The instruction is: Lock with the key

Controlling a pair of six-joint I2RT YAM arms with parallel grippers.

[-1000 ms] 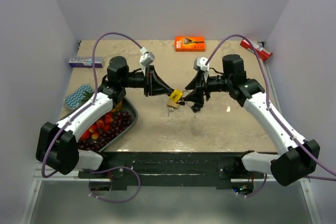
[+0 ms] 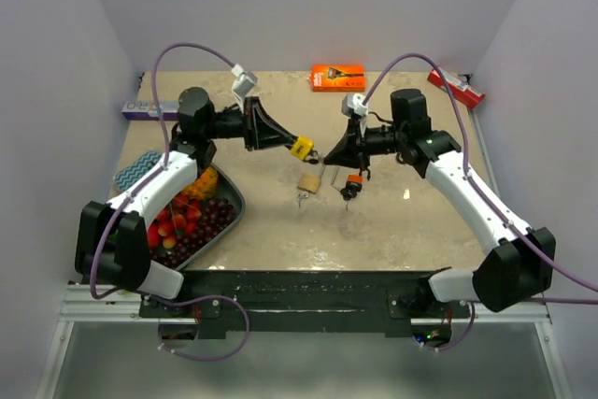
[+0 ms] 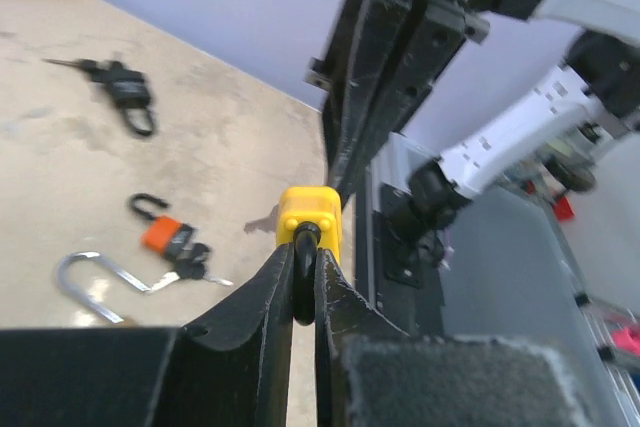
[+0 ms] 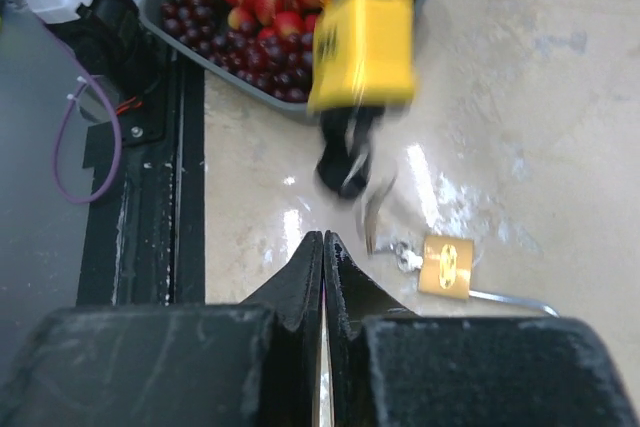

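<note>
A yellow padlock (image 2: 302, 148) hangs in the air, my left gripper (image 2: 292, 141) shut on its black shackle (image 3: 306, 282). In the right wrist view the padlock is blurred. A dark key head (image 4: 345, 162) sticks out of its underside, with a thin blurred metal piece (image 4: 374, 215) dangling from it. My right gripper is shut with nothing between its fingers, and the key head lies outside them, just beyond the tips. From the left wrist view, the right fingers (image 3: 362, 107) stand behind the padlock, their ends partly hidden by it.
On the table below lie a gold padlock (image 4: 446, 265), an orange padlock (image 3: 165, 235) with keys, and a black padlock (image 3: 128, 92). A grey fruit tray (image 2: 239, 205) sits on the left. Boxes stand at the back. The front middle of the table is bare.
The right gripper has gone from open to shut, its fingers clear of the key. Its fingers missed the key head under the yellow padlock and closed on nothing. The left gripper has moved the padlock back and to the left, away from the right fingers.
</note>
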